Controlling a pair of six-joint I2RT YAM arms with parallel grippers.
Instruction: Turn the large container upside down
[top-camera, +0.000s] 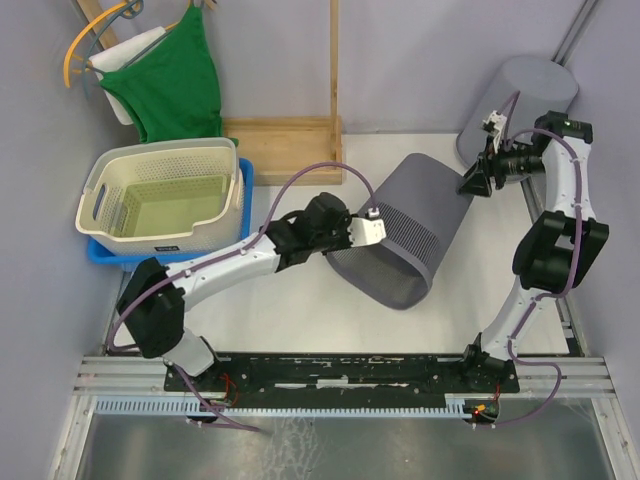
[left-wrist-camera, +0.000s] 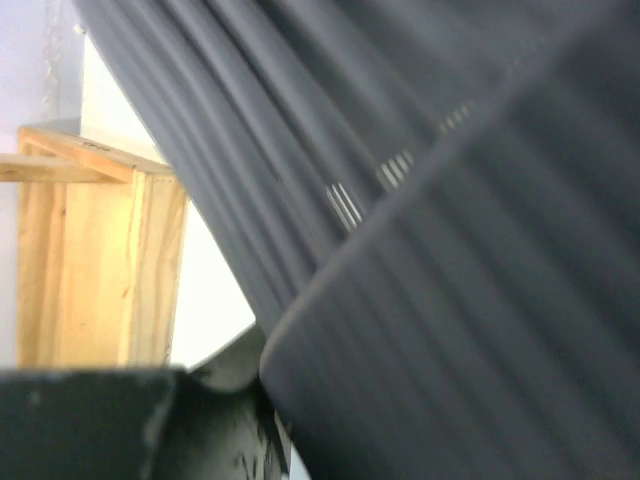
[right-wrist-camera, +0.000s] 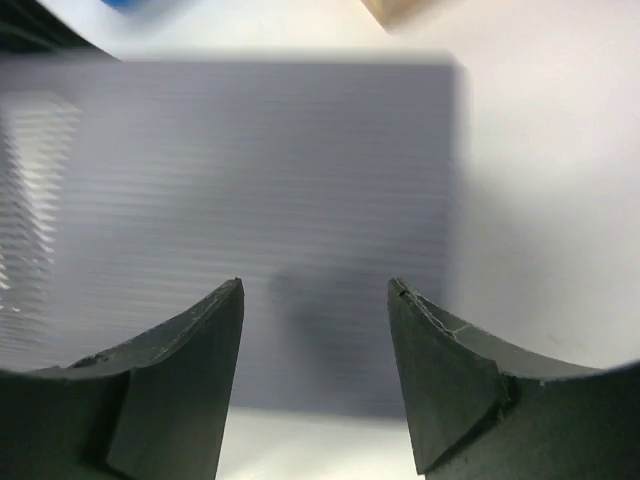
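Note:
The large dark grey container (top-camera: 432, 197) lies tilted on its side over the white table. Its open mouth faces the near left, and its base is toward the back right. My left gripper (top-camera: 345, 237) is shut on the container's rim at the left; ribbed wall fills most of the left wrist view (left-wrist-camera: 430, 300). By the base's right corner is my right gripper (top-camera: 474, 182). In the right wrist view its fingers (right-wrist-camera: 190, 375) stand apart, with the container's blurred side wall beyond them and nothing seen gripped between.
A cream basket (top-camera: 205, 160) in a blue tray (top-camera: 247, 190) stands at the left. A wooden stand (top-camera: 280, 150) is at the back, and a grey bin (top-camera: 525, 90) at the back right. Table space is clear in front and at the right.

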